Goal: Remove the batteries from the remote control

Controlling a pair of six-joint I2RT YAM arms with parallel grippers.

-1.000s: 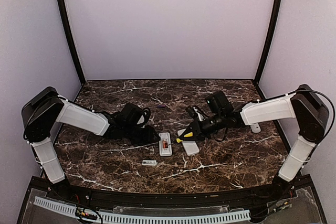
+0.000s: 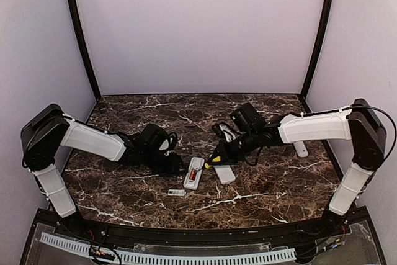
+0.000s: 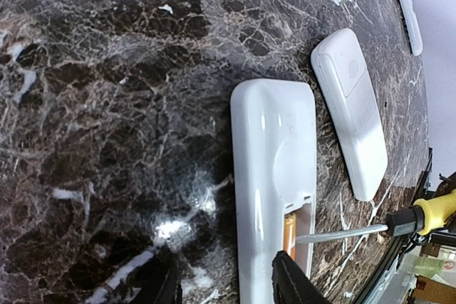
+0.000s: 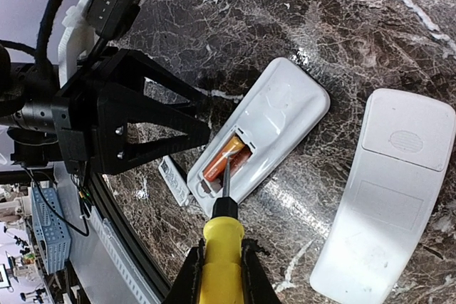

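The white remote (image 2: 192, 178) lies with its battery bay open, orange batteries (image 4: 222, 158) inside. My right gripper is shut on a yellow-handled screwdriver (image 4: 222, 247), whose metal tip reaches into the bay against the batteries. My left gripper is part open beside the remote's left side, its fingertips near the remote's edge with nothing seen between them.
A second white remote, its battery cover (image 2: 226, 175) shut, lies right of the remote. A small light piece (image 2: 177, 192) lies below it, and another white object (image 2: 300, 149) at the far right. The table behind is mostly clear.
The remote has tilted and shifted slightly down and left. My right gripper has moved a little left with the screwdriver, and the left arm has shifted slightly.
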